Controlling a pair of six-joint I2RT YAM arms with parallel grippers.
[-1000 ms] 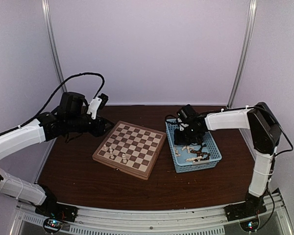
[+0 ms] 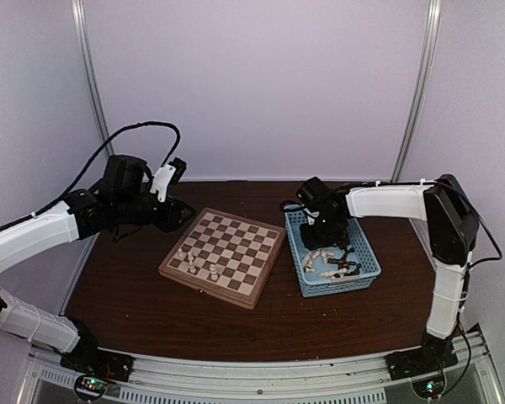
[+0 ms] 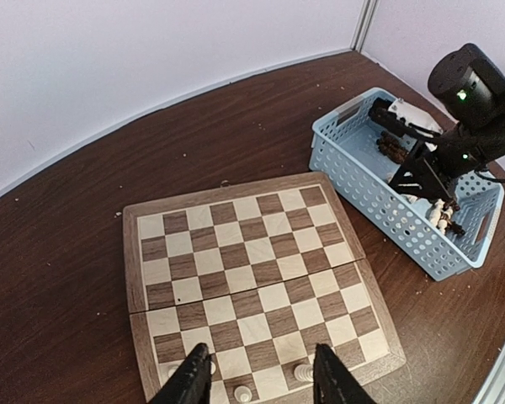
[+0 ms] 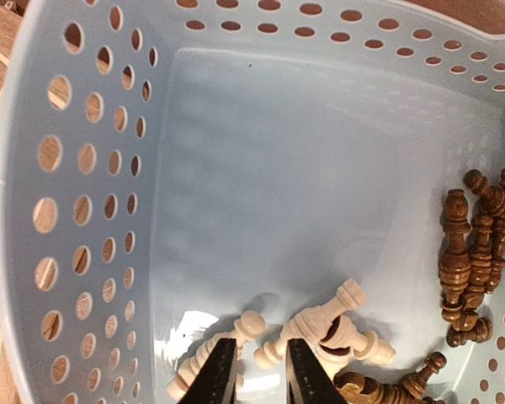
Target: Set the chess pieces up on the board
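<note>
The chessboard [image 2: 223, 257] lies on the table left of centre. A few light pieces stand along its near-left side, one of them a light piece [image 3: 304, 372] seen from above. Over the board my left gripper is open, with nothing held between its fingers. The right gripper points down into the blue basket [image 4: 278, 160], part open. Just by its fingertips lie a light piece [image 4: 215, 358] and another light piece [image 4: 320, 320]; neither looks gripped. Dark pieces [image 4: 480, 248] are heaped along the basket's right side.
The basket's perforated walls [image 2: 345, 285] rise around the right gripper, close to the board's right edge. Bare dark table [image 2: 177, 324] lies in front of the board. Most of the basket's floor shown in the right wrist view is empty.
The left arm and the pieces on the board look almost unchanged.
</note>
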